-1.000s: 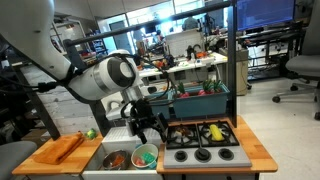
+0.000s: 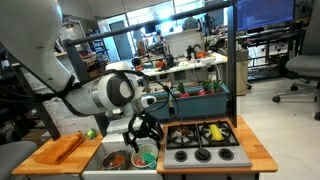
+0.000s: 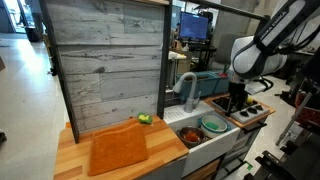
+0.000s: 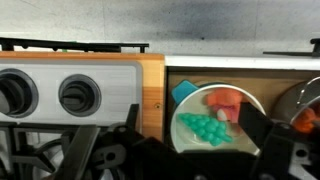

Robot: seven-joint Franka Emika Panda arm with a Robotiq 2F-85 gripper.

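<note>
My gripper [image 2: 145, 136] hangs over the sink near its border with the stove, fingers apart, nothing between them. In the wrist view a pale round bowl [image 4: 190, 141] with a teal handle [image 4: 184, 91] lies below, between the open fingers. Inside it are a green bumpy item [image 4: 205, 128] and a red-orange item [image 4: 226, 100]. A metal pot [image 4: 291, 101] with something orange in it stands beside the bowl; in exterior view 2 this pot [image 3: 191, 136] and the bowl [image 3: 214, 124] both sit in the sink.
The stove [image 2: 205, 155] adjoins the sink, with a yellow item [image 2: 216, 132] on its top. An orange towel [image 3: 117, 147] lies flat on the wooden counter, and a small green-and-yellow item [image 3: 146, 119] is near the wall. A faucet [image 3: 185, 78] rises behind the sink. A blue-grey bin [image 2: 202, 106] stands behind the stove.
In exterior view 1 my gripper has shifted slightly left, still over the sink near the stove's edge, and sits slightly lower. The bowl and pot appear unmoved.
</note>
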